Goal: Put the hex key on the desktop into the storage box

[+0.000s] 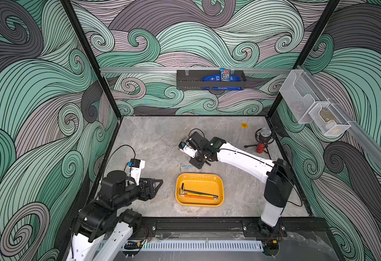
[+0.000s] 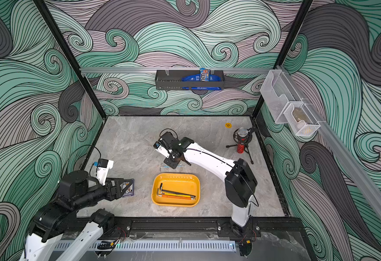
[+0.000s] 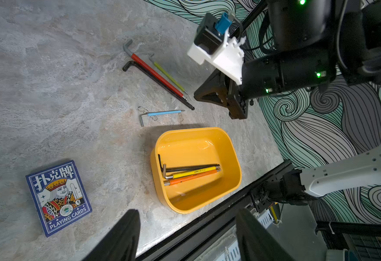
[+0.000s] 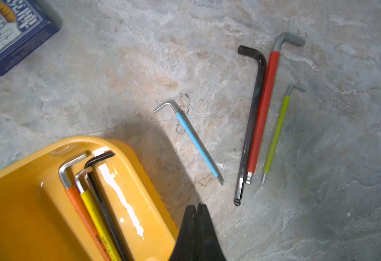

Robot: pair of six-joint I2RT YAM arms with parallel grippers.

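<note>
A light-blue hex key (image 4: 197,143) lies on the desktop, just outside the long wall of the yellow storage box (image 3: 186,148). My right gripper is shut, its fingertips together with nothing between them, above the desktop beside the box rim and apart from the blue key. Black (image 4: 252,117), red (image 4: 267,104) and green (image 4: 277,134) hex keys lie close together on the desktop farther out. Inside the box rest orange (image 3: 192,177), yellow (image 3: 194,172) and black (image 3: 186,168) keys. My left gripper stands open and empty, left of the box.
A playing-card box (image 3: 59,198) lies on the desktop to the left. At the back right stands a microphone on a tripod (image 1: 263,141). A dark shelf (image 1: 190,80) and mesh baskets (image 1: 297,95) hang on rails. Much of the rear desktop is clear.
</note>
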